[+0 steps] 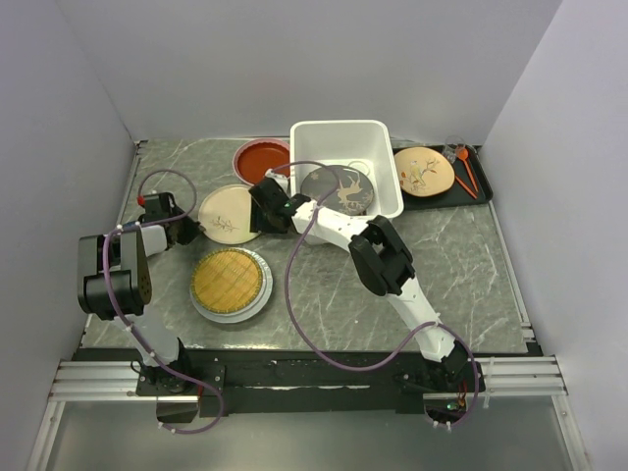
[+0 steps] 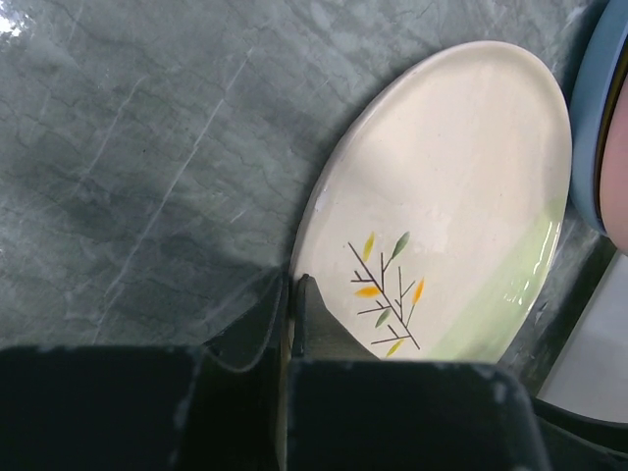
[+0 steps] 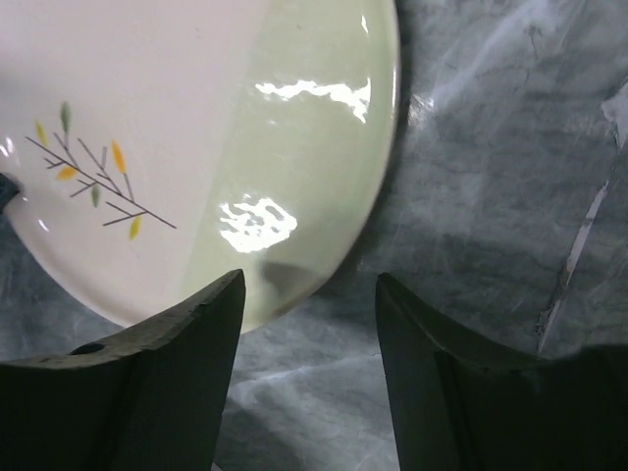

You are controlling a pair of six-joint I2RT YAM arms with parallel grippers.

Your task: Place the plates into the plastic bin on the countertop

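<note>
A cream plate with a leaf sprig and pale green band point(image 1: 224, 216) lies on the counter. My left gripper is shut on its near-left rim. My right gripper hangs open over the plate's opposite rim, the rim showing between and just beyond its fingertips. The white plastic bin point(image 1: 339, 132) stands behind the right arm, holding a dark plate with a deer design point(image 1: 343, 193). A patterned plate point(image 1: 424, 173) rests on a black tray at the right.
A red-brown dish point(image 1: 257, 157) sits behind the cream plate. A yellow pie-like round point(image 1: 226, 280) on silver plates lies in front. The black tray point(image 1: 432, 200) also holds utensils and a glass. The front-right counter is clear.
</note>
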